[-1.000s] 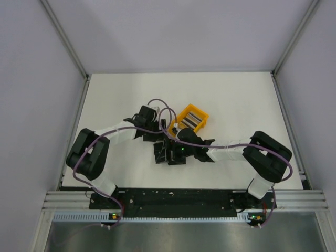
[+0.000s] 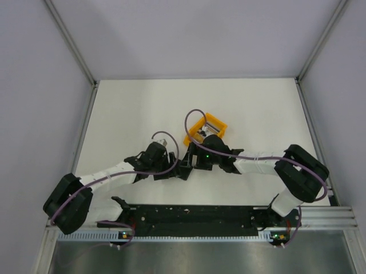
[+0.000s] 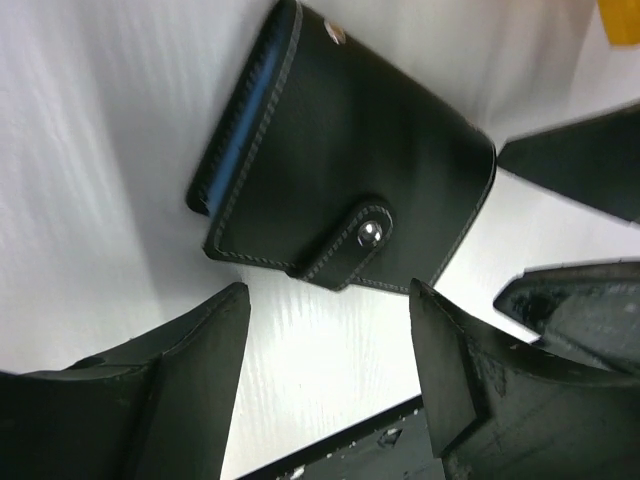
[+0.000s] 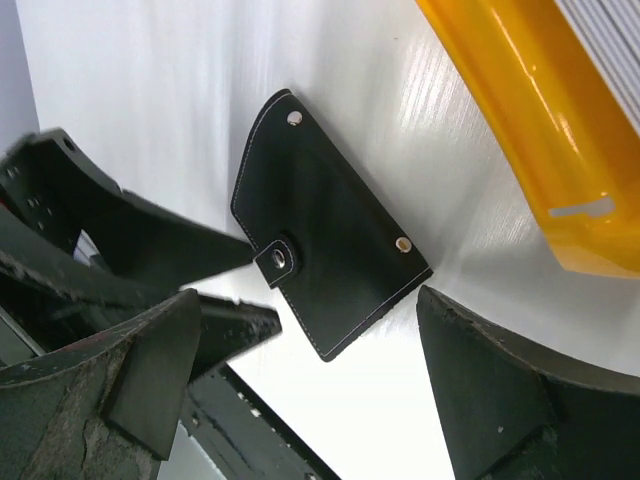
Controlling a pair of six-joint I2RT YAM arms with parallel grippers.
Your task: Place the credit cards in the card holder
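Observation:
A black leather card holder with a snap strap lies on the white table between my two grippers. Inside its left edge a blue card shows in the left wrist view. My left gripper stands open at the strap side of the holder, nothing held between its fingers. On the holder's other side is my right gripper, its fingers apart and the holder lying between and beyond them, not gripped. Tips of the right fingers come close to the holder's right corner in the left wrist view.
Behind the right gripper stands a yellow box, partly hidden by the arm, with grey flat strips inside. It is close to the holder's far side. Bare table lies at the back left and along the right.
My left gripper has come toward the near edge, beside the holder. The holder has turned and shifted slightly right. My right gripper has drawn back a little to the right and away.

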